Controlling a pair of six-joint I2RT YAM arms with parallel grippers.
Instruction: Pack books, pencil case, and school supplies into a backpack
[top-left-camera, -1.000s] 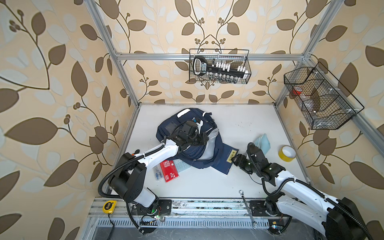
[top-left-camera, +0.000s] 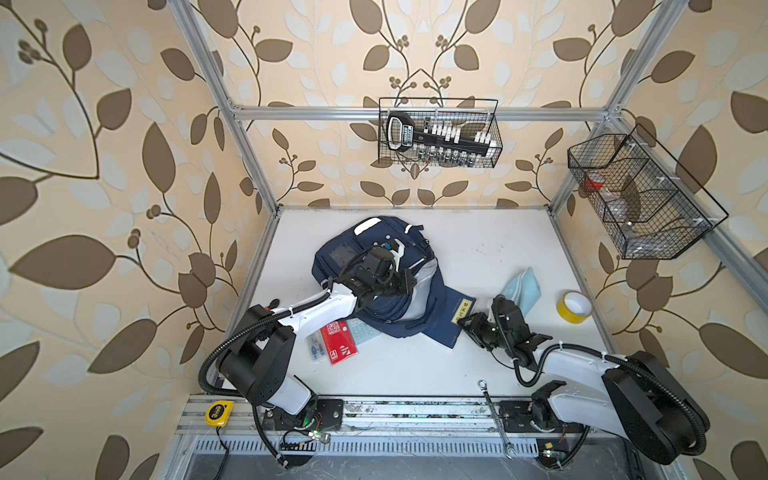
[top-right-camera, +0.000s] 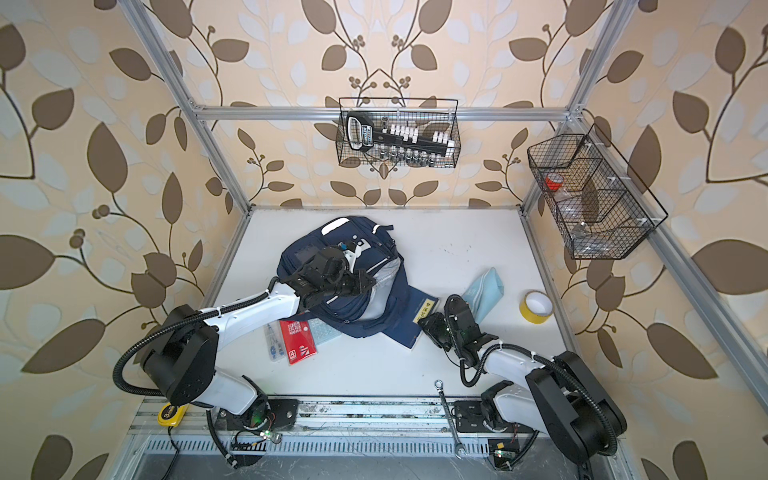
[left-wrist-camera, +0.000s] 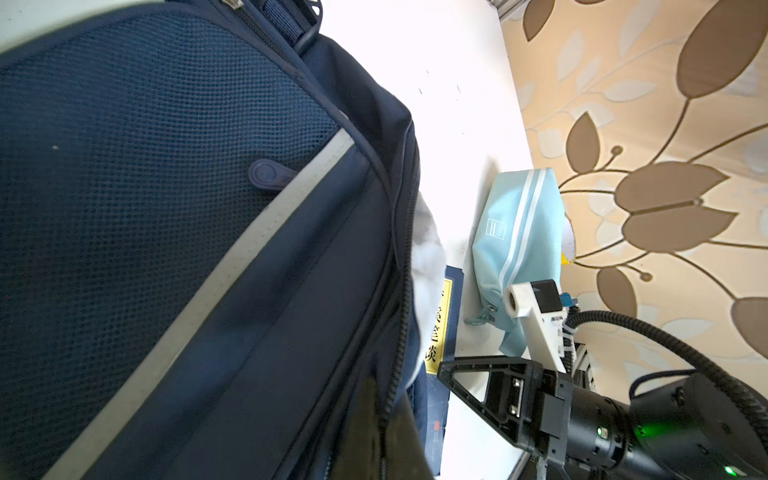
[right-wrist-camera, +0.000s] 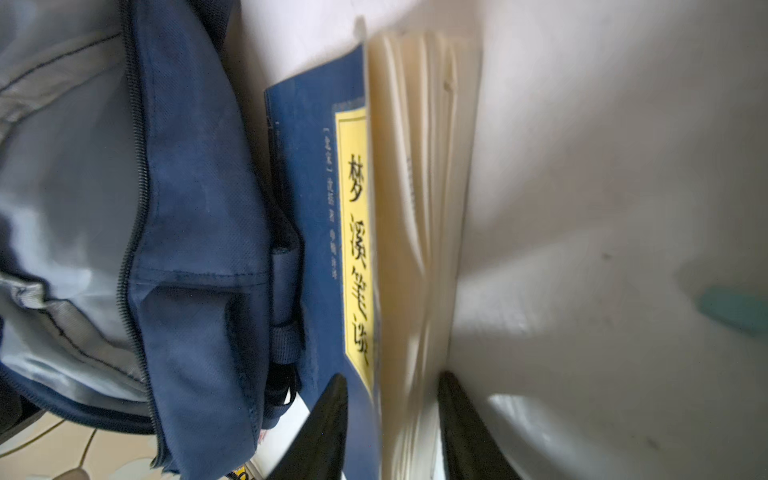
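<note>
The navy backpack lies on the table, its grey-lined mouth facing right. My left gripper is shut on the zipped edge of that mouth. To its right lies a blue book with a yellow title label, its pages fanned a little. My right gripper is part open, one finger on the cover side and the other past the page edge, with the book between them. A light blue pencil case rests behind the right gripper. A red packet lies in front of the backpack.
Beside the red packet lie a small clear pack and a pale blue item, partly under the backpack. A roll of yellow tape sits at the right edge. The back right of the table is clear.
My right gripper has moved left and toward the front, onto the book's page edge. The book has shifted very slightly left. The left arm and backpack stay nearly still.
</note>
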